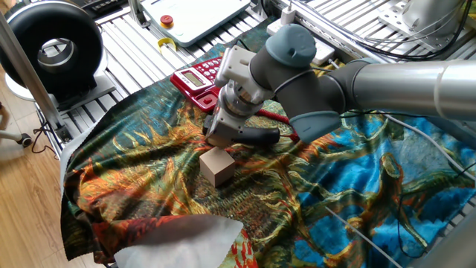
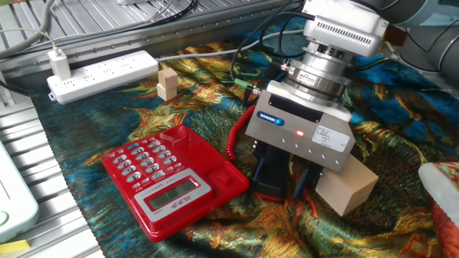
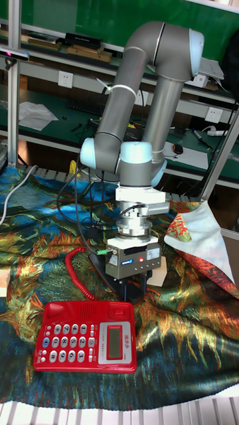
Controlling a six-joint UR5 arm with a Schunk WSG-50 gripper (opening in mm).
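A red desk phone (image 2: 176, 179) with a grey display lies on the patterned cloth, its coiled red cord running toward the arm. The black handset (image 1: 256, 136) is off its cradle and rests on the cloth beside the phone. Over the handset, my gripper (image 2: 281, 190) points downward with its fingers spread. In exterior view 2 the dark handset shows between them, with a strip of cloth visible near the right finger (image 2: 302, 183). Contact with the handset is hard to make out. A plain wooden cube (image 1: 217, 167) sits close to the gripper's side, partly hidden behind it in exterior view 2.
A white power strip (image 2: 104, 77) and small wooden blocks (image 2: 167, 84) lie behind the phone. A cloth corner is folded over, showing its white underside (image 1: 178, 244). Slatted table and a pale panel (image 1: 195, 16) border the cloth. Open cloth surrounds the cube's near side.
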